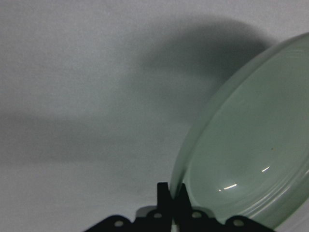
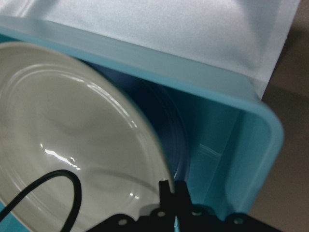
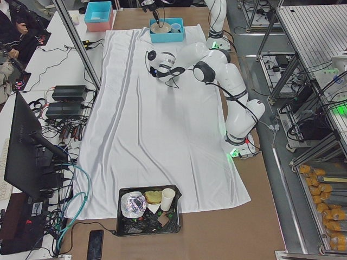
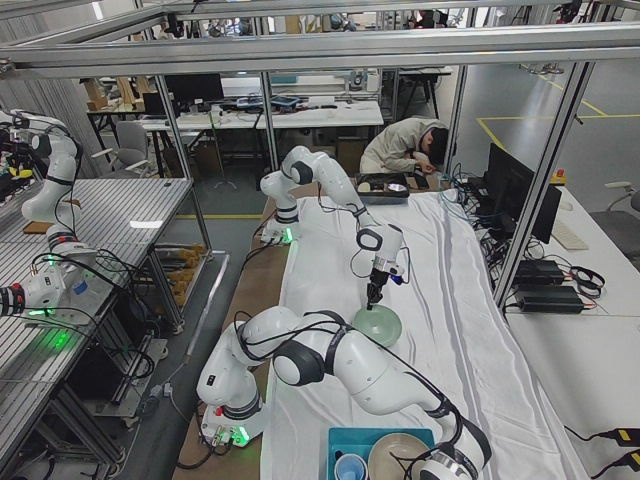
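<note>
A pale green plate [image 4: 378,325] is held up just above the white cloth [image 4: 440,290], mostly hidden by an arm in the camera left view. My left gripper is at the rim of that plate [image 1: 251,140], its fingertips close together there; they grip it. My right gripper is at the rim of a cream plate [image 2: 77,130] in a blue bin [image 2: 260,125], also with fingertips close together on or by the rim. A dark blue plate [image 2: 174,135] lies under the cream one.
The bin also holds a light blue cup [image 4: 349,468]. A black tray [image 3: 149,227] with foil, food and a white cup stands at the far end from the bin. Most of the cloth between is clear. A monitor [image 3: 24,146] and cables line one side.
</note>
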